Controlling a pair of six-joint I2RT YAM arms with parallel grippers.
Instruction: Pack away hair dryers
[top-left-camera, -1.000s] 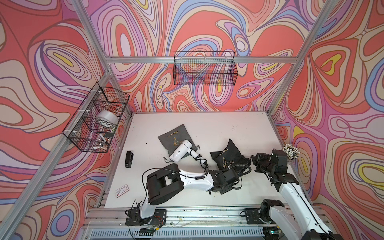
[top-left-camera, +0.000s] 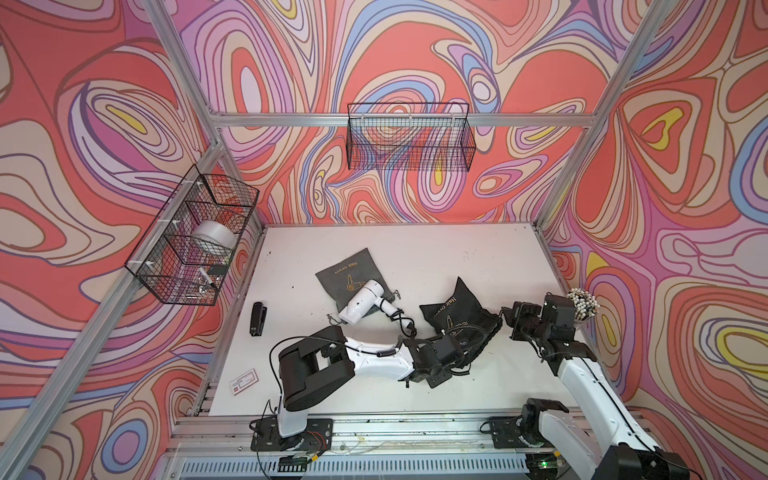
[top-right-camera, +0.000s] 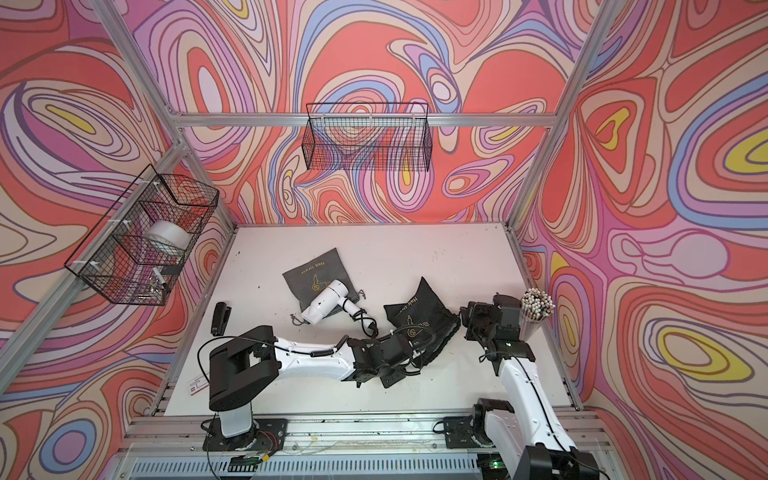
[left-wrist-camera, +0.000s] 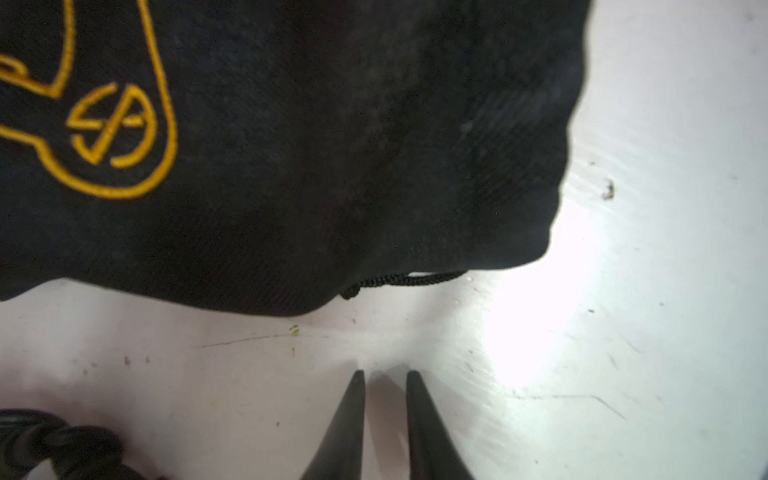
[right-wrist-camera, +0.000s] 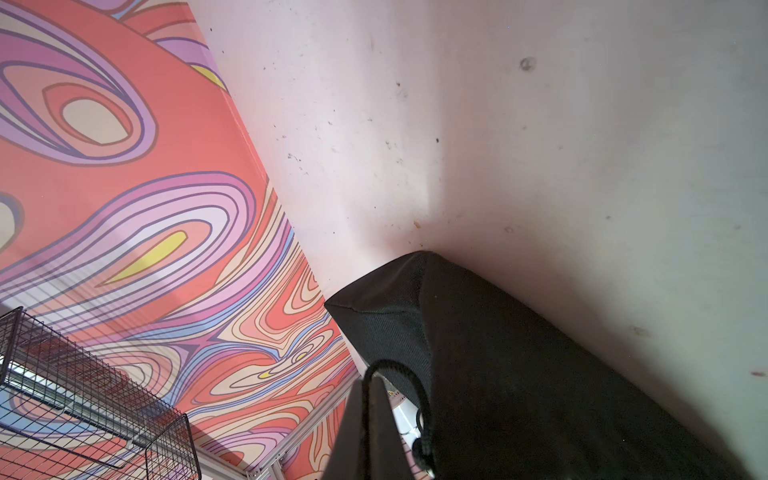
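The right black hair dryer bag (top-left-camera: 458, 310) lies rumpled on the table, its right end raised toward my right gripper. That gripper is shut on the bag's thin black drawstring (right-wrist-camera: 400, 366), which loops down from the fingertips. My left gripper is partly open over bare table, apart from the bag's edge (left-wrist-camera: 264, 296), with nothing between its fingers. In the top left view, the left arm hides part of this bag. A white hair dryer (top-left-camera: 362, 301) lies across a flat dark bag (top-left-camera: 345, 276) at the left. Whatever the right bag contains is hidden.
The dryer's black cord (top-left-camera: 409, 326) lies near the left arm. A black object (top-left-camera: 257, 318) and a card (top-left-camera: 244, 381) sit at the table's left side. Wire baskets (top-left-camera: 410, 144) hang behind and left. The back of the table is clear.
My left arm has drawn back leftward by small steps across the front of the right bag. The right arm has barely shifted, and the dryer and flat bag have stayed put.
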